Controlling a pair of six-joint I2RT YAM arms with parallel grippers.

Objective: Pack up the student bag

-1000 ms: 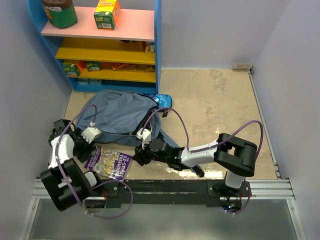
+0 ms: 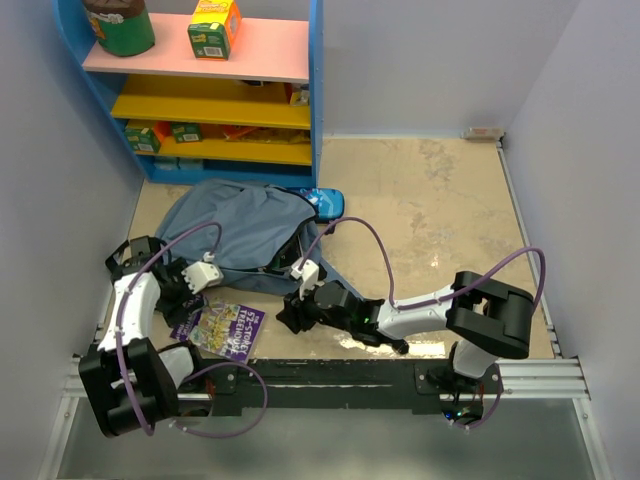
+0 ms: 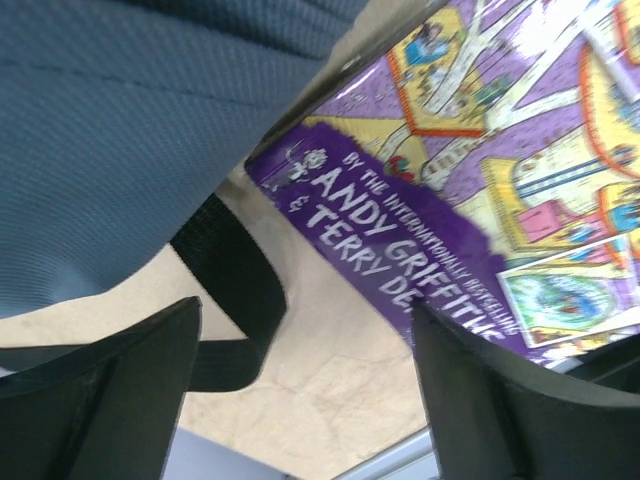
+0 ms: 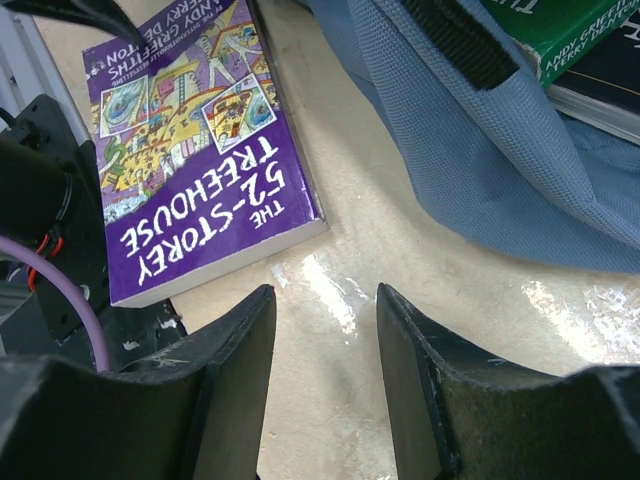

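The purple book titled "The 52-Storey Treehouse" [image 2: 235, 332] lies flat on the floor near the front edge. My left gripper is over the left part of this book, its fingers apart and empty; one finger overlaps the author strip of the book [image 3: 350, 215] in the left wrist view. Right of the book, my right gripper is open above bare floor, with nothing between its fingers. The blue-grey bag [image 2: 235, 215] lies slack behind both grippers. Inside its opening, a green book [image 4: 575, 35] shows in the right wrist view.
A blue shelf unit with a yellow shelf [image 2: 215, 100] and several boxes stands behind the bag. A bright blue case [image 2: 328, 203] is beside the bag. A black strap [image 3: 240, 270] lies near my left gripper. The floor at the right is clear.
My left gripper has shifted right and slightly toward the front, over the book's left part. The right gripper has edged away from the book to the right. Book and bag look unmoved.
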